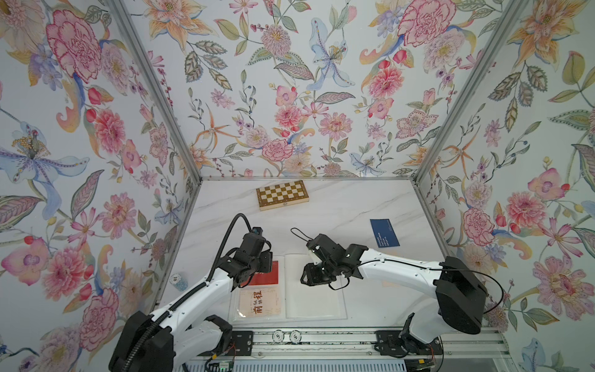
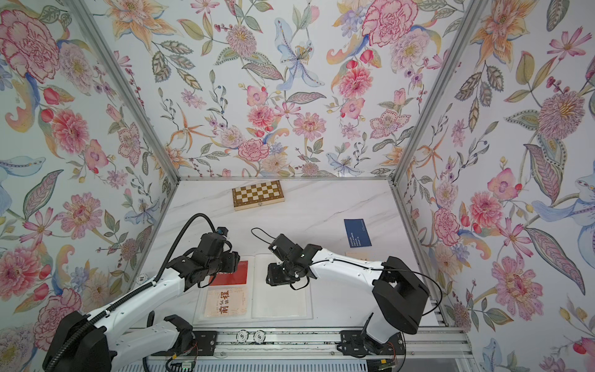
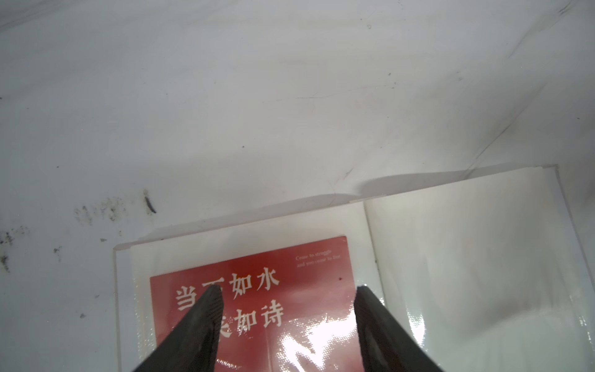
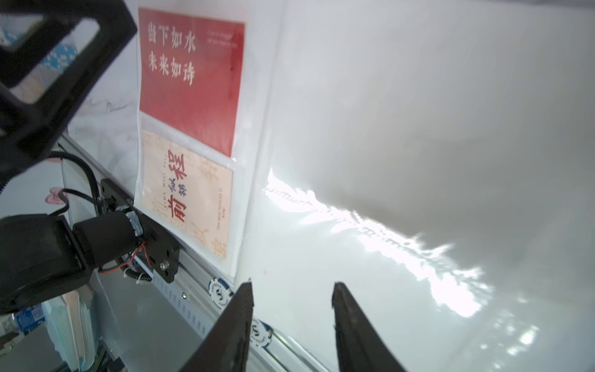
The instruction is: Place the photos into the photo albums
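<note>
The open album [image 1: 315, 303] lies flat near the table's front edge. Its left page holds a red photo [image 3: 297, 263] in the upper half and a beige photo [image 4: 186, 189] below it. The right page [image 4: 396, 136] is bare and glossy. Over the red photo hangs my left gripper, its fingers apart with nothing between them. My right gripper is above the album's right page, fingers also apart and empty. A dark blue photo [image 1: 385, 233] lies on the table to the right, beyond the right arm.
A beige card [image 2: 358, 254] lies partly visible in front of the blue photo. A chessboard box [image 1: 282, 194] stands at the back, and a cup [image 1: 178, 282] at the left edge. Between the chessboard and the album, the table is clear.
</note>
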